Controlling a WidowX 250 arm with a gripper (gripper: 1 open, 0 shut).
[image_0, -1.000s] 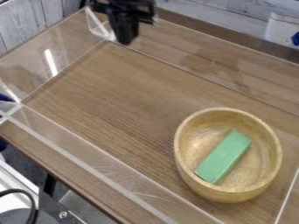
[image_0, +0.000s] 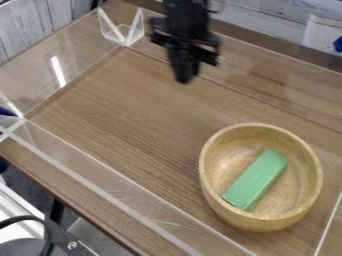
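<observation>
The black robot arm with its gripper (image_0: 187, 55) is at the top middle, blurred, above the back of the wooden surface; whether it is open or shut is unclear. A round tan bowl (image_0: 218, 175) sits at the lower right with a green block (image_0: 255, 178) lying inside it.
The wooden table (image_0: 114, 135) is clear across its middle and left. Clear plastic edging runs along the left side, and a white angular piece (image_0: 122, 28) is at the top left. Black cables (image_0: 47, 238) lie at the bottom left corner, off the wood.
The arm moved toward the right and lower over the last second. The bowl and green block have not moved.
</observation>
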